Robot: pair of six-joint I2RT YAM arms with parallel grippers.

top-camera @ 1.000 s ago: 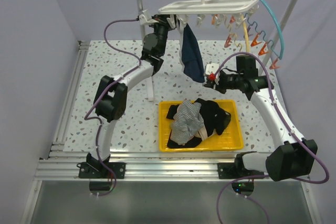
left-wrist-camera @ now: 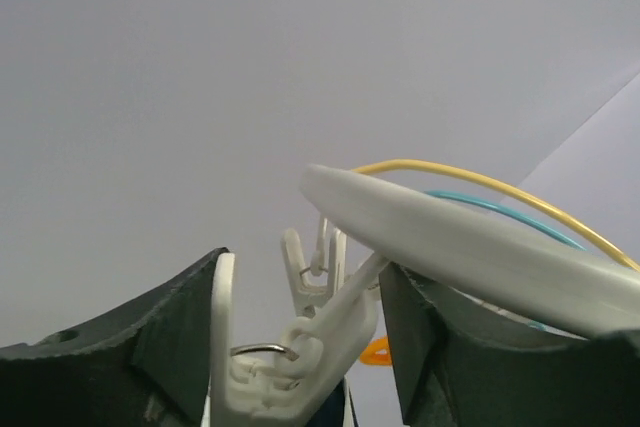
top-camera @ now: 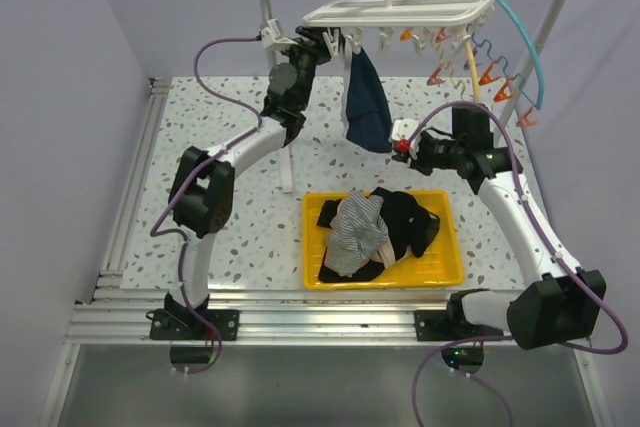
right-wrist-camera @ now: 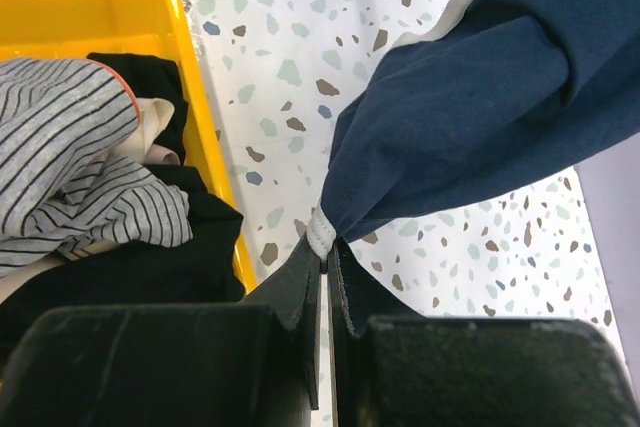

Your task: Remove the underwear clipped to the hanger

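Navy underwear hangs below the white clip hanger. In the right wrist view my right gripper is shut on the lower end of the navy cloth, at its pale band. My left gripper is up at the hanger's left end. In the left wrist view its fingers stand part open around a white clip with a metal spring, with only a sliver of navy cloth visible below the clip.
The yellow bin with striped and black clothes stands below. Coloured hangers with clips hang at the right. The speckled table is clear at the left.
Both arms and the hanging cloth are almost where they were; only slight shifts show at the left gripper and hanger.
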